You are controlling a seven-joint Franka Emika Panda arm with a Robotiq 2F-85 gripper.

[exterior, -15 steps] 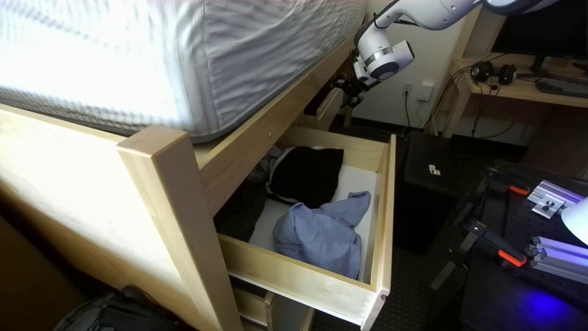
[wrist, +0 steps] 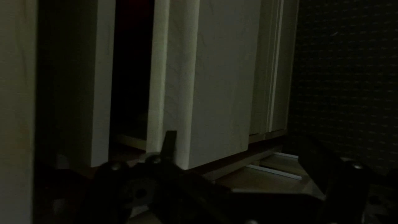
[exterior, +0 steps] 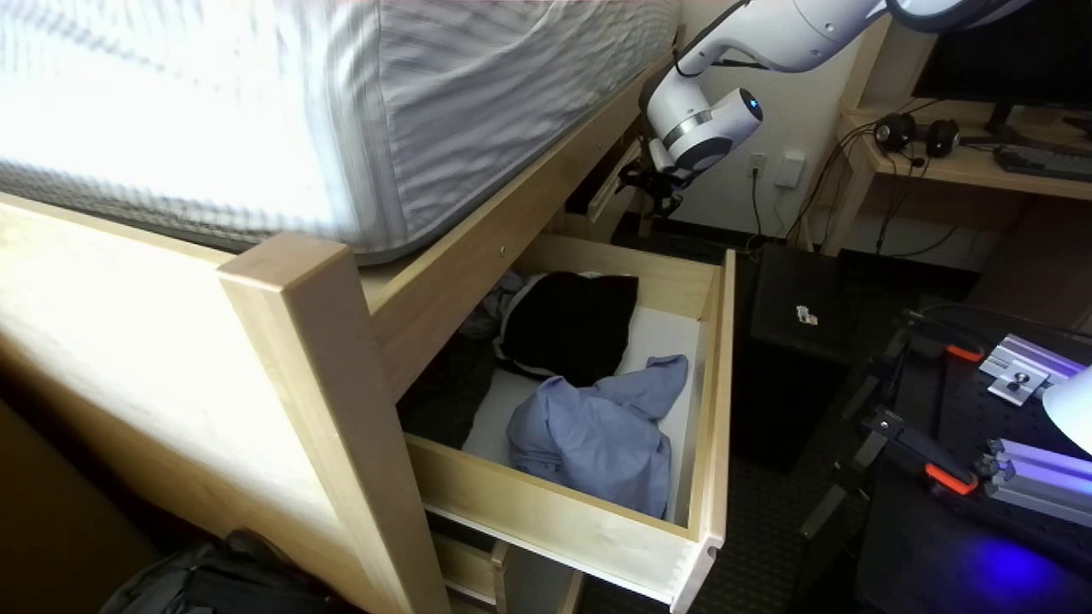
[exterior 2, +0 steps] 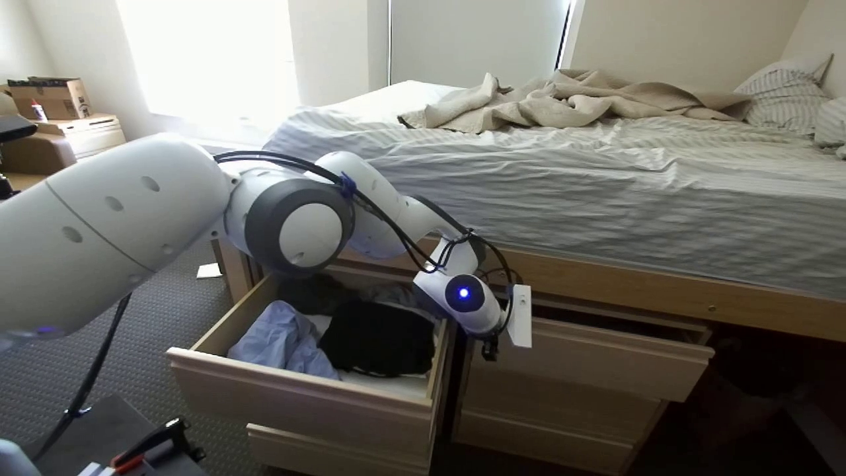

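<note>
In the wrist view my gripper stands open, its dark fingers spread wide with nothing seen between them but the background. One finger [wrist: 170,145] overlaps the near edge of a pale wooden drawer front [wrist: 224,82]; whether it touches cannot be told in the dim light. That same drawer front [exterior 2: 591,349] shows in exterior view 2, pulled out a little below the bed, with the gripper [exterior 2: 490,348] at its left end. Exterior view 1 has the gripper [exterior: 652,189] beyond the open drawer, close to the bed frame.
The wide-open drawer [exterior: 717,409] holds a blue cloth [exterior: 599,430] and a black cloth [exterior: 573,326]. Above runs the bed rail [exterior: 491,261] under the mattress [exterior: 481,102]. A dark table with clamps [exterior: 952,476] stands on the right.
My gripper has moved down a little, and the hand has shifted slightly left in exterior view 1. The open drawer and the cloths in it have stayed where they were.
</note>
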